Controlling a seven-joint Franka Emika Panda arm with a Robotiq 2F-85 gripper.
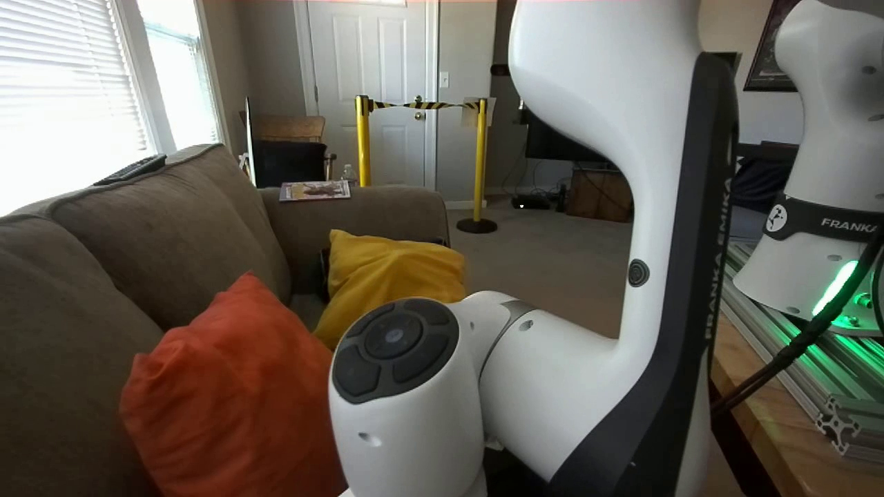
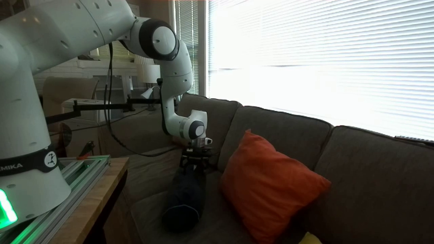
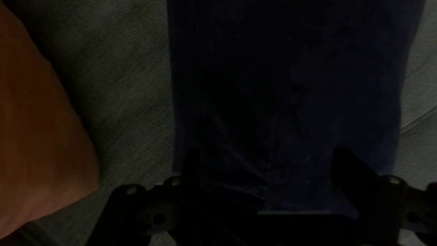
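Note:
A dark navy cloth item (image 3: 295,94), perhaps clothing or a soft roll, lies lengthwise on the sofa seat. Over its far end, in exterior view 2, hangs my gripper (image 2: 194,164), pointing downward. The wrist view has the gripper open, its two dark fingers well apart with the navy cloth spread below and between them. Whether the fingertips touch the cloth is too dark to tell. Exterior view 1 shows the arm's wrist (image 1: 406,414), forearm and base; the gripper falls outside that view.
An orange pillow (image 2: 272,183) leans on the sofa back (image 2: 280,126) beside the navy item. Farther along the sofa rests a yellow pillow (image 1: 398,269). The wooden table (image 2: 97,191) carrying the robot base borders the other side. A magazine (image 1: 315,190) lies on the sofa arm.

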